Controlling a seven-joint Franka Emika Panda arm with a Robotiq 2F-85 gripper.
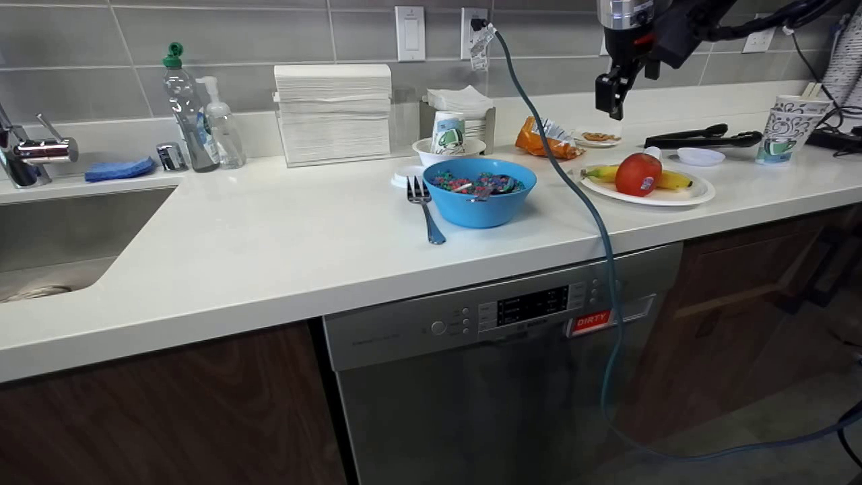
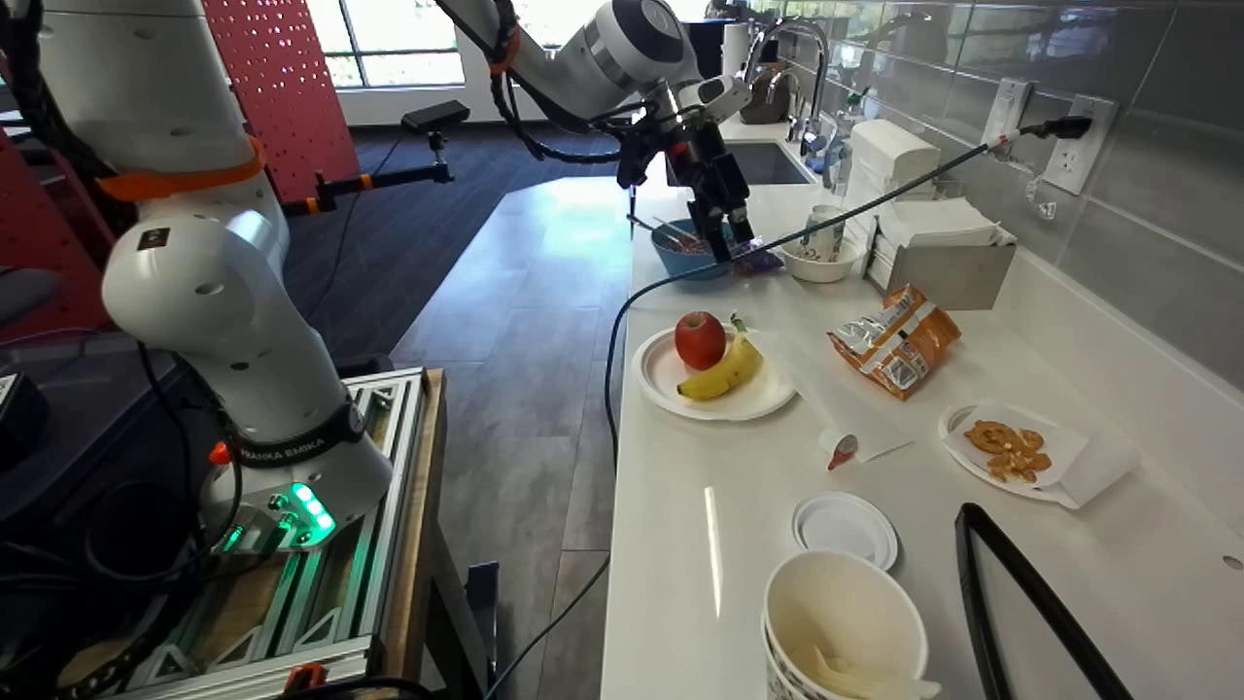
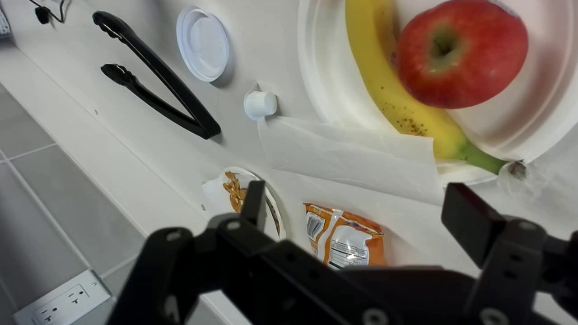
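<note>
High over the counter, my gripper is open, its two fingers wide apart and nothing between them. Below it in the wrist view lies an orange snack bag [image 3: 349, 241], partly hidden by the gripper body. A red apple [image 3: 460, 54] and a yellow banana [image 3: 382, 86] share a white plate [image 3: 319, 59]. A smaller plate of pretzels [image 2: 1009, 449] sits by the wall. Black tongs [image 3: 162, 76] lie spread near a white lid [image 3: 203, 43]. In exterior view 1 a blue bowl [image 1: 479, 211] of wrapped candies stands beside a fork [image 1: 428, 211].
A blue-green cable [image 1: 557, 166] runs from the wall outlet across the counter and down its front. A patterned cup [image 1: 788, 129] stands at the right end. Napkin stacks [image 1: 335, 113] line the wall. Between sink [image 1: 56, 234] and bowl the counter is clear.
</note>
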